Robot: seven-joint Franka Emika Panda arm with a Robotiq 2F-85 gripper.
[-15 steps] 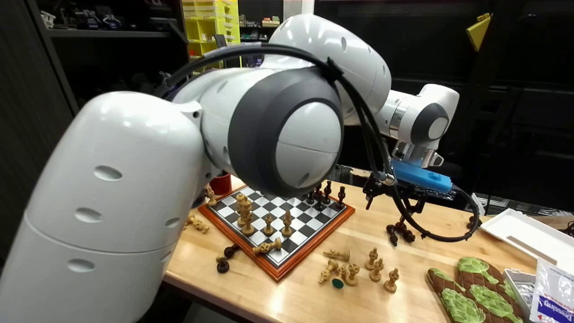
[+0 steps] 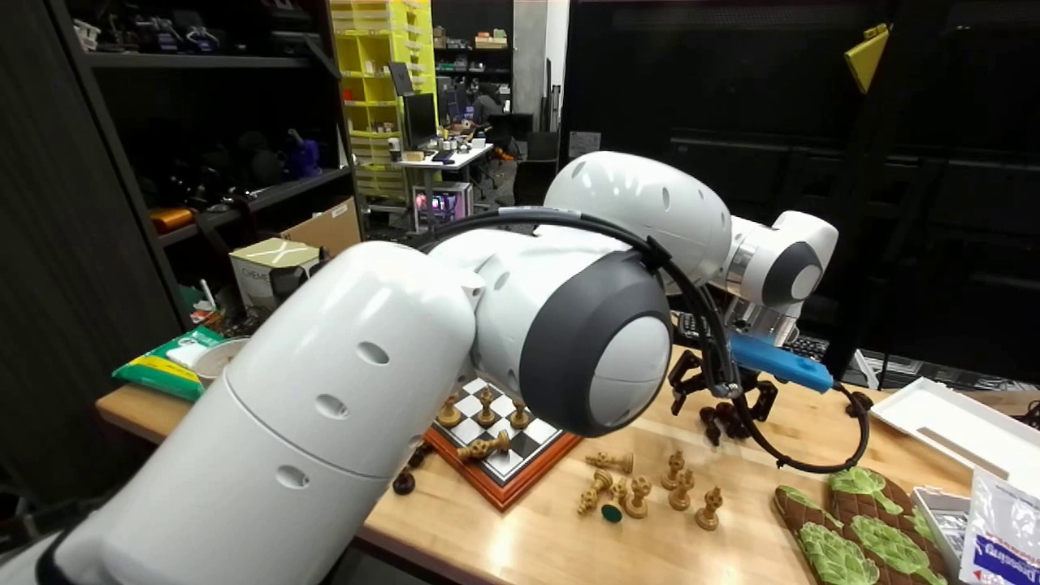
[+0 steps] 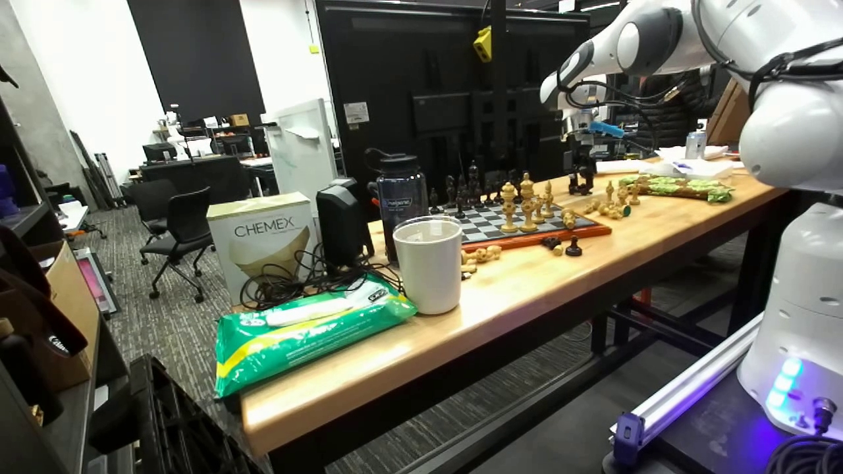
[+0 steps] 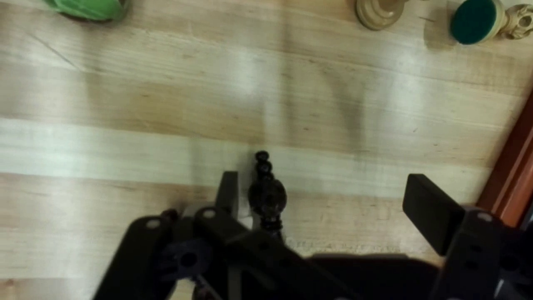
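Note:
My gripper stands open low over the wooden table, its two black fingers (image 4: 432, 215) wide apart. A dark chess piece (image 4: 267, 197) is in the gap between them, much closer to the left finger in the wrist view; its lower part is hidden behind the gripper. In exterior view 1, a small cluster of dark pieces (image 2: 722, 421) is at the gripper, partly covered by it and the cable. Exterior view 2 has the gripper (image 3: 581, 188) beyond the chessboard (image 3: 486, 225), near the tabletop.
Several light pieces (image 2: 679, 491) stand or lie nearer the front. A light piece (image 2: 484, 445) lies on the board's edge. A green-and-brown mitt (image 2: 877, 536) and white tray (image 2: 965, 424) are at the right. Mug (image 3: 429, 268) and bottle (image 3: 399, 197) stand at the table's other end.
The arm has come down, bringing the gripper from above the dark pieces to their level. The arm's upper links now cover much of the chessboard in exterior view 1.

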